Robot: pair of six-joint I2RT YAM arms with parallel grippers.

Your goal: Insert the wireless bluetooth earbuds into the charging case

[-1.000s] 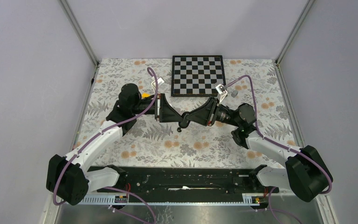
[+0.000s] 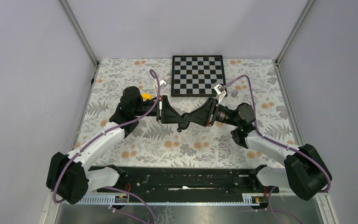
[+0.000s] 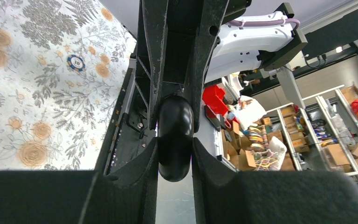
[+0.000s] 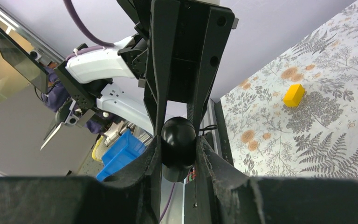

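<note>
The glossy black charging case [image 2: 183, 122] is held in the air between both grippers near the middle of the table. My left gripper is shut on its lower part in the left wrist view. From the opposite side my right gripper has its fingers [image 4: 154, 163] close along the case [image 4: 179, 135]; whether they press on it is hard to tell. The lid looks closed. A small dark round thing [image 2: 179, 130], perhaps an earbud, shows just below the case in the top view. No other earbud is recognisable.
A black-and-white checkered board [image 2: 199, 74] lies at the back. Behind the left arm sits a yellow block [image 4: 294, 95], and a small grey block [image 2: 234, 94] lies behind the right arm. One blue-and-white disc [image 3: 76, 63] rests on the cloth. The front of the table is clear.
The left arm has shifted very slightly toward the front and right. The right arm and the case stand almost where they were.
</note>
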